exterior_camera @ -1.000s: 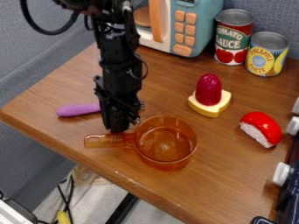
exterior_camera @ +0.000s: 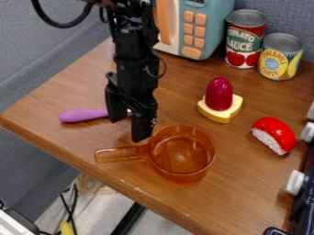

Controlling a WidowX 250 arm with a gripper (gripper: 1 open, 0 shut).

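The black arm's gripper (exterior_camera: 130, 114) hangs over the wooden table, between a purple utensil (exterior_camera: 81, 116) on the left and an orange translucent pot (exterior_camera: 185, 162) at the front, whose handle (exterior_camera: 120, 154) points left. The fingertips are above and behind the handle; whether they are open or shut is hard to make out.
A red object on a yellow base (exterior_camera: 218, 97) sits right of the arm, with a red-and-white piece (exterior_camera: 273, 135) further right. Two cans (exterior_camera: 281, 55) and a toy microwave (exterior_camera: 190, 26) stand at the back. Dark controls with white knobs line the right edge.
The gripper has moved slightly up from the pot's handle. The pot has moved slightly to the right and toward the front.
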